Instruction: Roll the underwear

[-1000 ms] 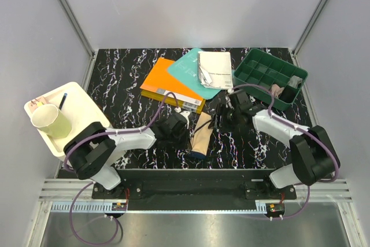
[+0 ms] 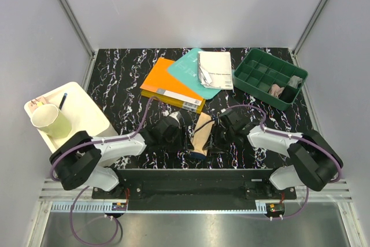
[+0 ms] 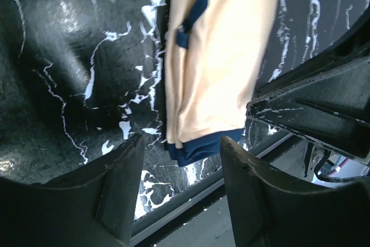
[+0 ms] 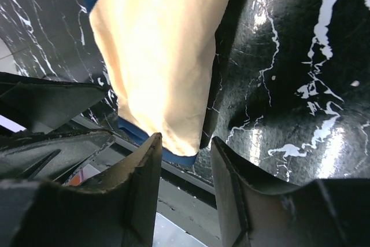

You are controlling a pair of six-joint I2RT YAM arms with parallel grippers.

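The beige underwear (image 2: 201, 132) with a navy band lies folded in a long strip on the black marble table, its banded end toward the front edge. My left gripper is open just above that end, at its left in the top view. My right gripper is also open over the same end, from the right, fingertips beside the band corner (image 4: 186, 155). Neither shows cloth held.
Behind lie an orange folder (image 2: 159, 77), a teal sheet (image 2: 182, 71) and a notebook (image 2: 218, 65). A green divided box (image 2: 260, 73) stands back right, a cream bin (image 2: 87, 114) at the left.
My right gripper has moved toward the front edge, down along the underwear to its banded end. My left gripper has shifted slightly toward the front and left.
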